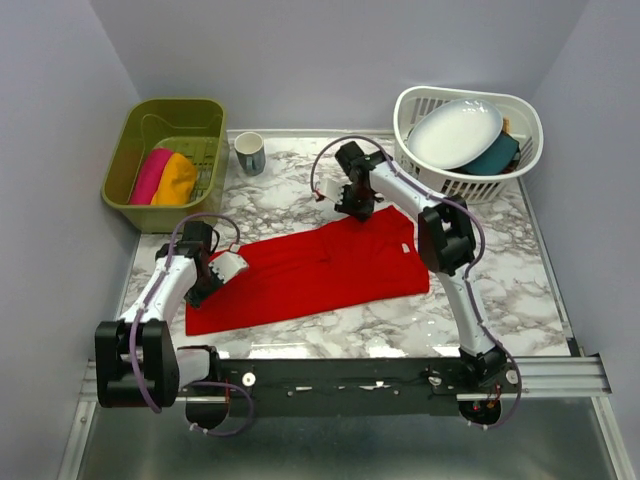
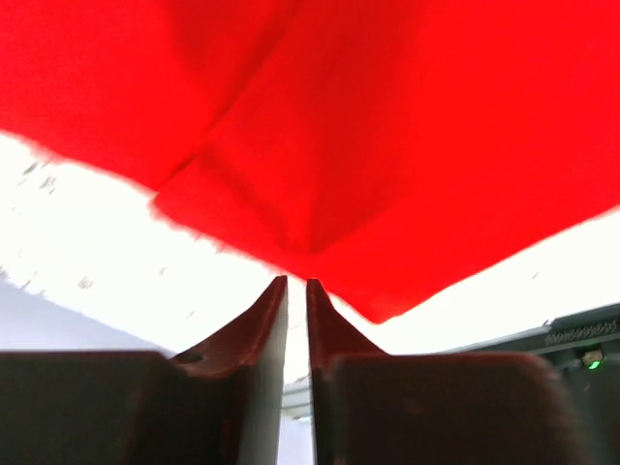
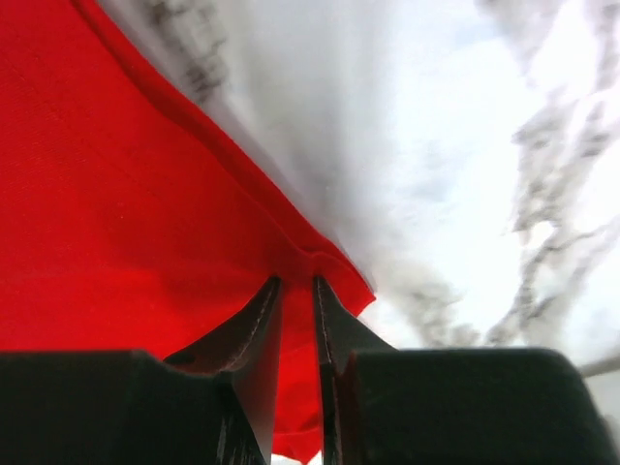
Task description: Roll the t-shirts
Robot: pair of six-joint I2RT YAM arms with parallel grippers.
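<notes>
A red t-shirt (image 1: 310, 270) lies spread flat on the marble table, its left end angled slightly toward the front. Over its left end is my left gripper (image 1: 200, 294); in the left wrist view a narrow gap parts its fingers (image 2: 266, 315), with the shirt's edge and corner (image 2: 378, 300) just beyond the tips. My right gripper (image 1: 357, 208) is at the back edge, right of the shirt's middle. Its fingers (image 3: 257, 320) stand a little apart over a folded red corner (image 3: 344, 281), and red cloth shows between them. Whether they touch the cloth is unclear.
An olive bin (image 1: 120, 190) with pink and yellow rolls stands back left, a grey cup (image 1: 250, 154) beside it. At back right is a white basket (image 1: 530, 120) holding a white plate (image 1: 455, 133). Bare marble lies behind and right of the shirt.
</notes>
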